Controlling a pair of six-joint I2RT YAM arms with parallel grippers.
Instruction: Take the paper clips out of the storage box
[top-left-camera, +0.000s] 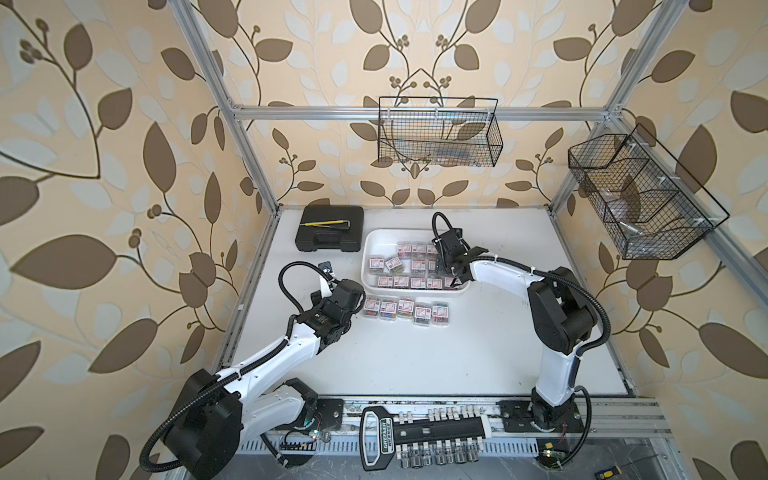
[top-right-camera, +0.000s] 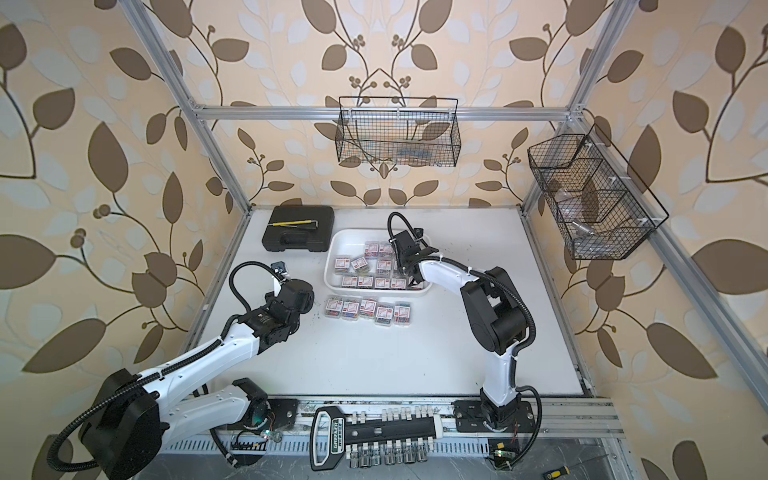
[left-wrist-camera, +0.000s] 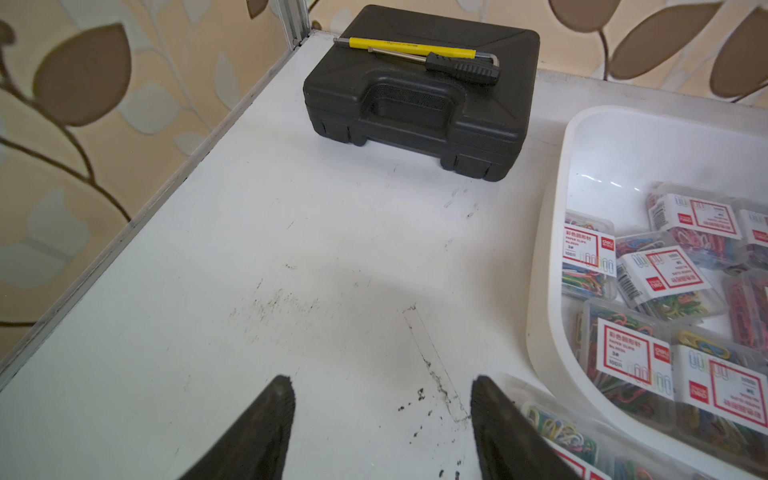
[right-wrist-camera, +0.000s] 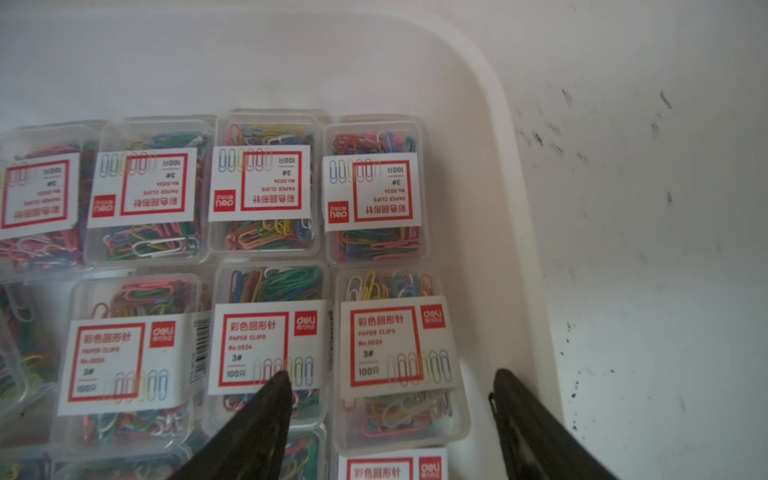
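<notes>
White storage box (top-left-camera: 373, 281) stands at the middle of the table, holding several clear cases of coloured paper clips with white and red labels. Over its right end hovers my right gripper, open. In the right wrist view a paper clip case (right-wrist-camera: 400, 348) shows beyond and between its fingers, which do not touch it; the rightmost column lies near the box wall. A row of several clip cases (top-left-camera: 405, 308) rests on the table in front of the box. Left of the box, my left gripper is open above bare table, nothing between its fingers.
A black tool case (left-wrist-camera: 424, 96) with a yellow pencil-like tool (left-wrist-camera: 412, 48) and a screwdriver (left-wrist-camera: 464, 69) on top sits at the back left. Wire baskets (top-left-camera: 438, 136) hang on the back and right walls. The front and right of the table are otherwise clear.
</notes>
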